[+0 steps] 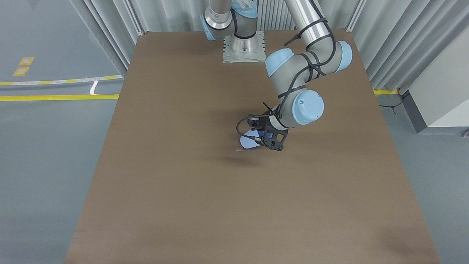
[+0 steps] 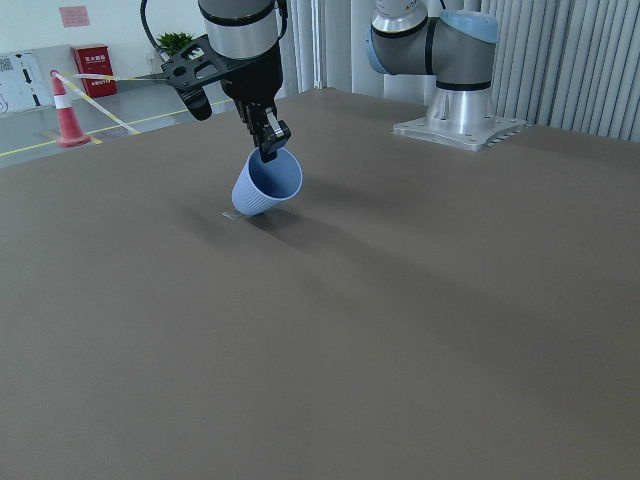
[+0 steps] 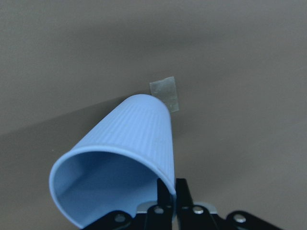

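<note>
A light blue ribbed cup [image 1: 248, 140] is tilted on its side under my gripper in the front view. In the left view the cup [image 2: 258, 192] leans with its open end up toward the gripper [image 2: 270, 145], its base at or near the table. In the wrist view the cup [image 3: 134, 129] has its rim between the fingertips of the gripper, which is shut on it. A small clear tape patch [image 3: 164, 92] lies on the table beside the cup's base.
The brown table [image 1: 184, 184] is otherwise clear. My own arm on a metal base plate [image 1: 244, 55] stands at the back edge. A traffic cone and red box are on the floor beyond.
</note>
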